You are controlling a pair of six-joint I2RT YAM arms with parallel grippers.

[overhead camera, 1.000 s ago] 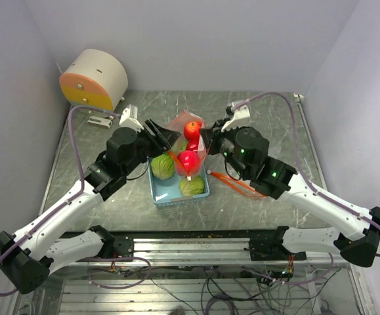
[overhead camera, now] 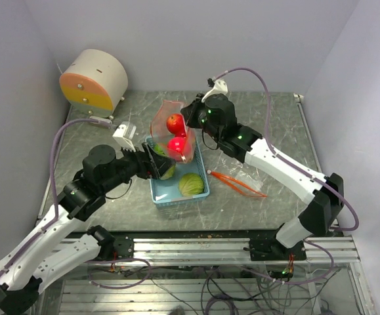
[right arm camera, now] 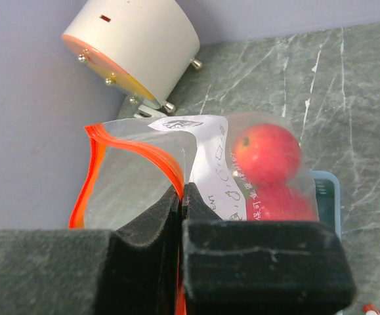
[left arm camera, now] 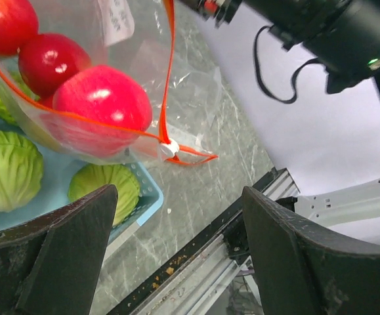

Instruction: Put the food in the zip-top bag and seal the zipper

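Note:
A clear zip bag with orange edges holds red round fruits (overhead camera: 176, 123) (left arm camera: 102, 105) (right arm camera: 267, 153), raised over the blue tray (overhead camera: 181, 193). My right gripper (overhead camera: 191, 111) is shut on the bag's orange-trimmed edge, which runs down between its fingers. My left gripper (overhead camera: 155, 161) stands open at the left of the bag, above the tray, nothing between its fingers. Green cabbages (overhead camera: 191, 184) (left arm camera: 104, 187) lie in the tray, partly under the bag.
A white drum with an orange-yellow face (overhead camera: 94, 79) stands at the back left. An orange-edged bag (overhead camera: 237, 185) lies flat right of the tray. The worktop's front edge and metal rail run below. Walls enclose left, back and right.
My right arm has moved back and left, carrying the bag with its fruit leftward. My left gripper has drawn away from the bag's top, toward the front.

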